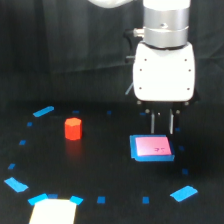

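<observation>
The robot's gripper (162, 122) hangs at the right over a blue square (138, 149) with a pink patch (155, 144) on it. Its two fingers stand apart with nothing seen between them, their tips a little above the pink patch in the picture. A small red hexagonal block (73, 129) sits alone on the dark table to the left.
A pale, brightly lit square (53, 212) lies at the front left edge. Short blue tape strips and small blue marks are scattered over the black table (110, 185). The middle between block and gripper is clear.
</observation>
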